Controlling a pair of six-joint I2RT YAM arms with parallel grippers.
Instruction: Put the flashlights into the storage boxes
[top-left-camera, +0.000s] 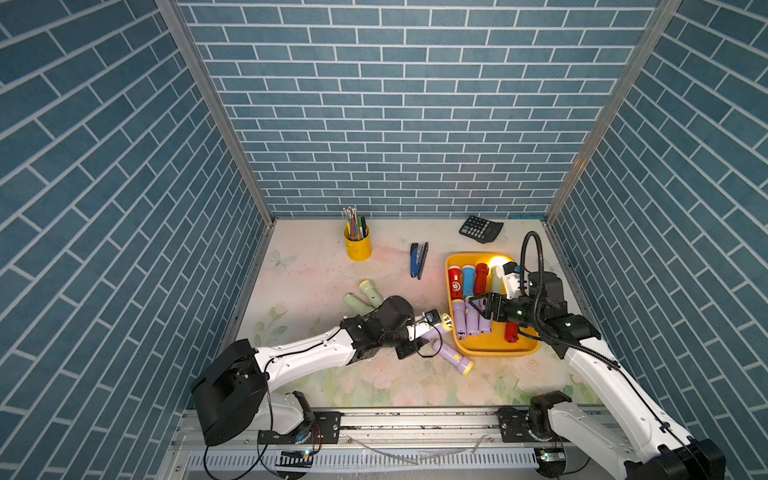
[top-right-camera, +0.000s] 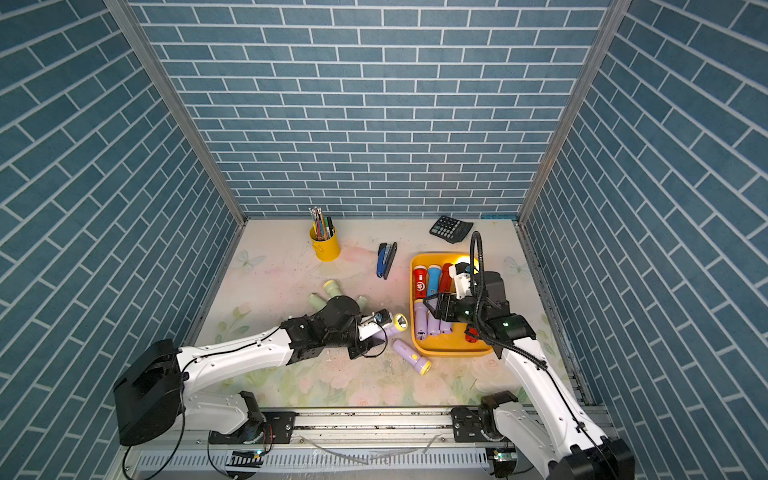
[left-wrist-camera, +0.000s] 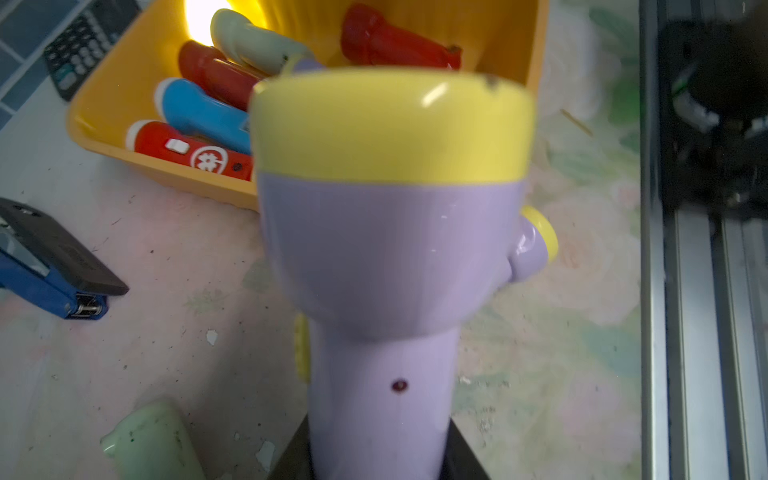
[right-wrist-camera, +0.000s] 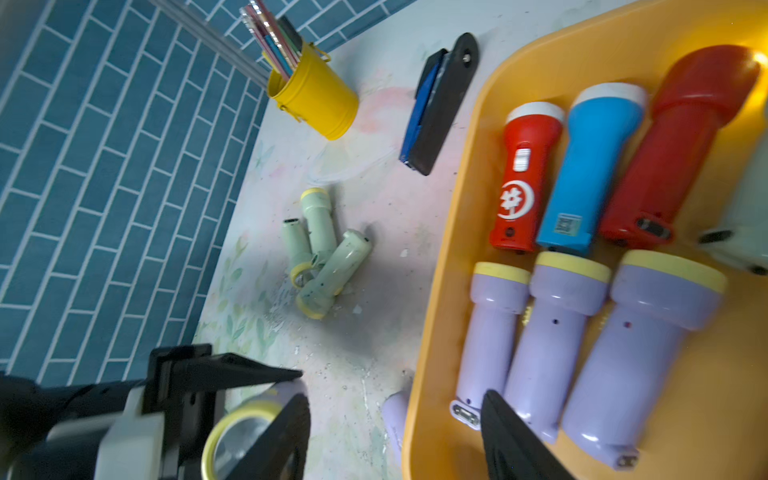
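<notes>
My left gripper is shut on a lilac flashlight with a yellow head, raised just left of the orange box. My right gripper is part open above the box's left edge, nothing seen between its fingers. Inside the box are red, blue, pale green and several lilac flashlights. Another lilac flashlight lies outside, beside the box's front left. Several pale green flashlights lie on the table to the left.
A yellow pen cup, a stapler and a calculator stand or lie at the back. The table's left part has pale green flashlights on it.
</notes>
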